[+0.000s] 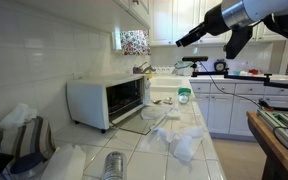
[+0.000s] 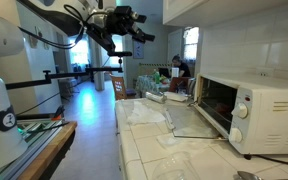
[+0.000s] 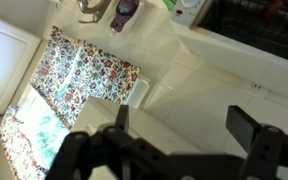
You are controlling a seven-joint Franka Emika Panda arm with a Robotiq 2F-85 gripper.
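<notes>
In the wrist view my gripper stands open, its two dark fingers wide apart and nothing between them. Exterior view 1 has the gripper (image 1: 205, 48) high at the upper right, well above the counter (image 1: 149, 165). From the other side, in exterior view 2, the arm (image 2: 89, 20) reaches in from the upper left, also clear of every surface. A white toaster oven (image 1: 89, 103) with a dark glass door sits against the tiled wall. Crumpled white paper or cloth (image 1: 184, 148) lies on the counter in front of it.
Near the front stand a clear glass (image 1: 114, 164) and a striped dark item (image 1: 27, 165). A green-white container (image 1: 183, 95) is farther back. The oven's lowered glass door (image 2: 187, 121) lies open before the oven. Upper cabinets (image 1: 84, 12) overhang the counter. A person sits in the background.
</notes>
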